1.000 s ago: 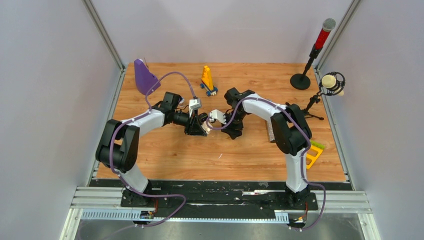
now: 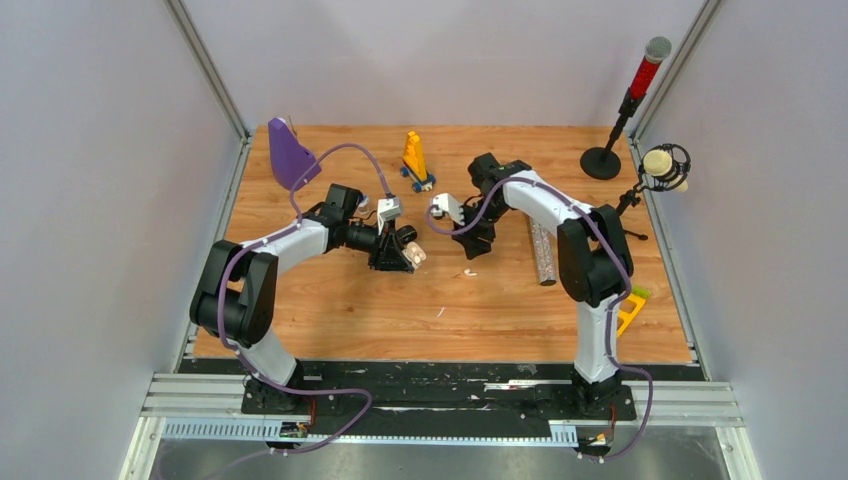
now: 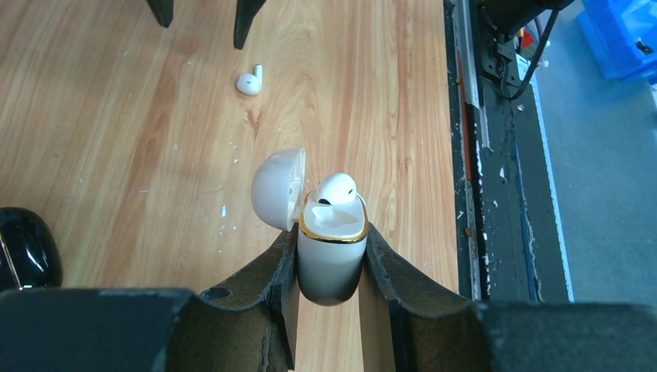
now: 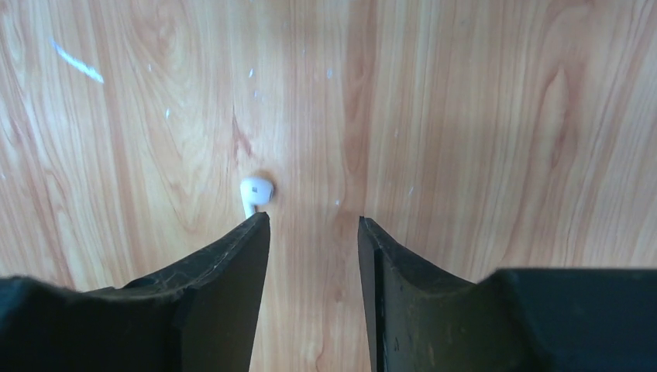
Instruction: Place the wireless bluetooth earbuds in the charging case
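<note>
My left gripper is shut on the white charging case (image 3: 331,267), which has a gold band and stands upright with its lid (image 3: 279,188) swung open to the left. One earbud (image 3: 338,188) sits in the case's far side; the nearer slot looks empty. Another white earbud (image 3: 249,83) lies on the wooden table, also seen in the top view as a small white earbud (image 2: 470,272). My right gripper is open above the table with nothing between its fingers. In the right wrist view the loose earbud (image 4: 256,191) is just beyond the left finger's tip.
A black rounded object (image 3: 28,248) rests on the table near the left gripper. A speckled tube (image 2: 542,252) lies by the right arm. A yellow toy (image 2: 415,163) and a purple object (image 2: 290,157) stand at the back. The front middle of the table is mostly clear.
The right gripper has moved right and back, away from the case, uncovering the loose earbud in the top view. The left arm and case have stayed in place.
</note>
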